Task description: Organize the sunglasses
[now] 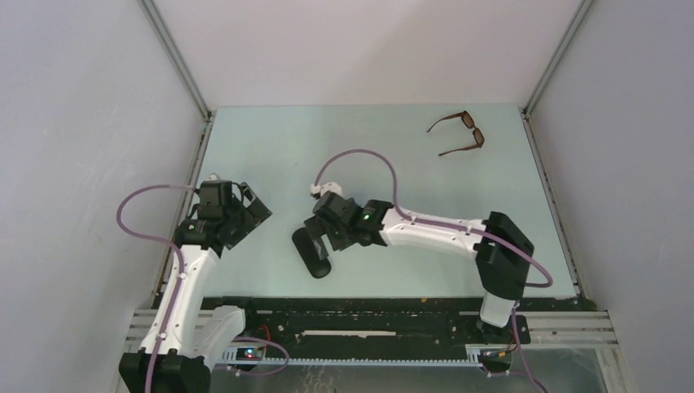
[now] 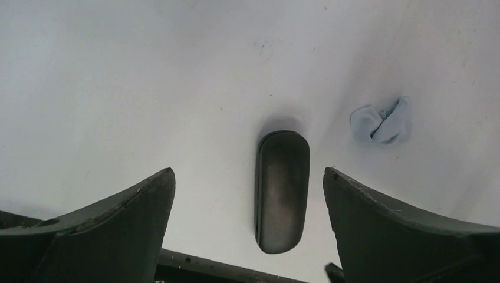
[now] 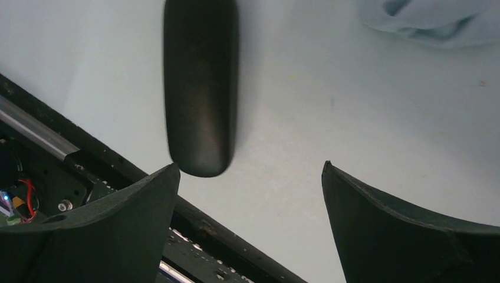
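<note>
Brown sunglasses [image 1: 475, 129] lie with their temples spread at the far right of the table. The black elongated case [image 1: 312, 254] is closed on the table, left of the middle near the front; it shows whole in the left wrist view [image 2: 283, 191] and partly in the right. Over the case's right side hovers my right gripper [image 1: 327, 237], open and empty. My left gripper [image 1: 248, 217] is off to the left of the case, also open with nothing between its fingers. A crumpled light-blue cloth [image 2: 382, 122] lies behind the case, mostly covered by the right gripper in the top view.
Both wrist views show the table's dark front rail [image 3: 236, 247] close by the case. The back left and centre of the table [image 1: 286, 139] are bare. Side walls [image 1: 82, 123] close in the area left and right.
</note>
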